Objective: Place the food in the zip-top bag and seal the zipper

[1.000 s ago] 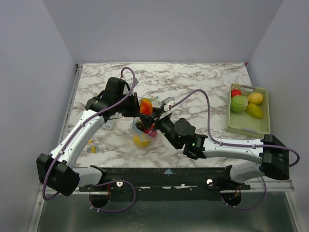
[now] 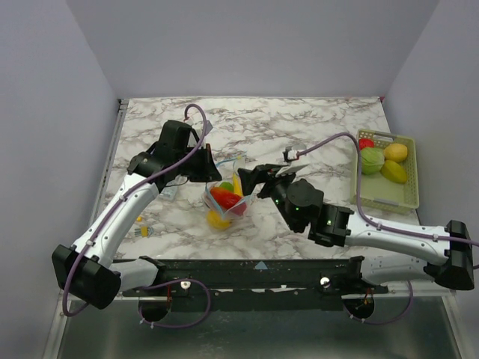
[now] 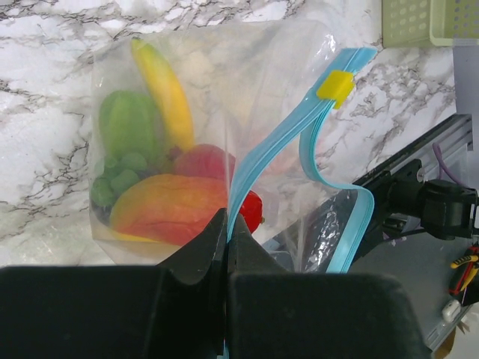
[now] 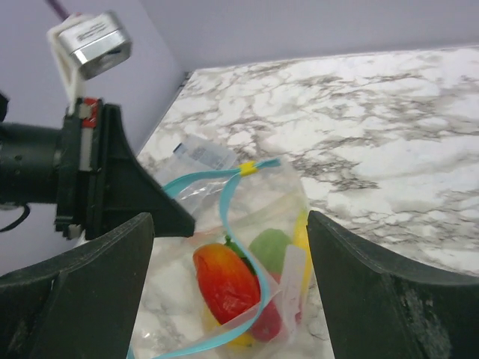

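The clear zip top bag (image 2: 210, 200) stands upright at mid-table, its blue zipper strip (image 3: 273, 142) parted into two strands and the yellow slider (image 3: 336, 88) at one end. Inside lie a red-orange mango (image 4: 224, 280), a green pepper (image 3: 127, 123), a banana (image 3: 166, 93), broccoli (image 3: 120, 179) and a red round food (image 3: 202, 162). At the mouth's left, my left gripper is shut on the bag's zipper edge. My right gripper is open beside the bag's right side, with nothing held between its fingers.
A green basket (image 2: 410, 176) at the right holds a cabbage (image 2: 371, 161), yellow foods (image 2: 395, 152) and a red one (image 2: 365, 143). Small yellow pieces (image 2: 142, 229) lie left of the bag. The back of the table is clear.
A second ago my right gripper held the mango over the bag's mouth. Now the mango lies inside, and that gripper has moved away to the right, empty. The left arm has hardly moved.
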